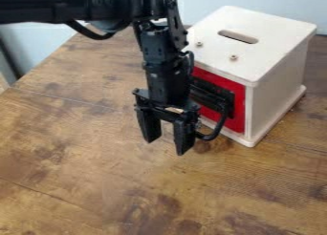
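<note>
A black gripper (165, 135) points down in front of a pale wooden box (276, 86) at the right, low over the table, with its two fingers apart and nothing seen between them. The box has a slot and two small knobs on its top and a red panel (235, 119) on its front, partly hidden behind the arm and gripper.
The wooden table (90, 181) is clear to the left and in the foreground. A light wall and floor show beyond the table's far edge at the top left.
</note>
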